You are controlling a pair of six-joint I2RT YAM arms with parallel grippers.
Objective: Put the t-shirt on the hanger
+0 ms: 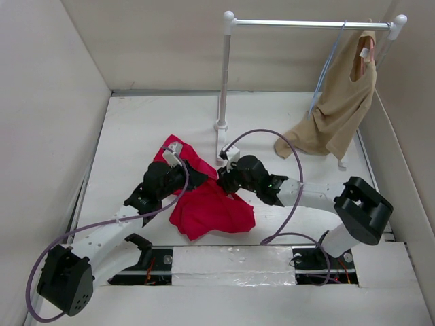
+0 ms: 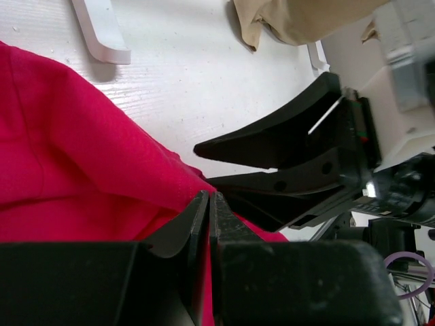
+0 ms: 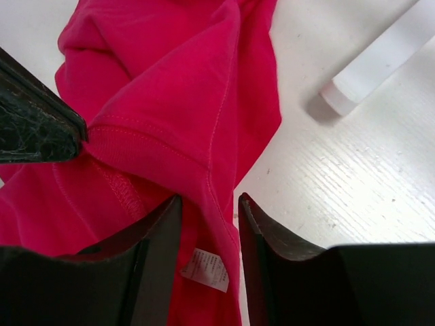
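Note:
The red t shirt (image 1: 207, 214) lies crumpled on the white floor, with a small white label (image 3: 206, 270) showing in the right wrist view. My left gripper (image 1: 200, 178) is shut on its upper fold; in the left wrist view the fingertips (image 2: 202, 204) meet at the red cloth, though how much they hold is unclear. My right gripper (image 1: 224, 179) is part open at the shirt's right side, one finger at the cloth near the left gripper, as the left wrist view shows. A blue hanger (image 1: 327, 60) hangs on the rail.
A metal rail (image 1: 299, 23) on white posts stands behind. A tan garment (image 1: 340, 109) hangs at its right end, partly resting on the floor. Clear floor lies left of the shirt and between the posts. Walls close in both sides.

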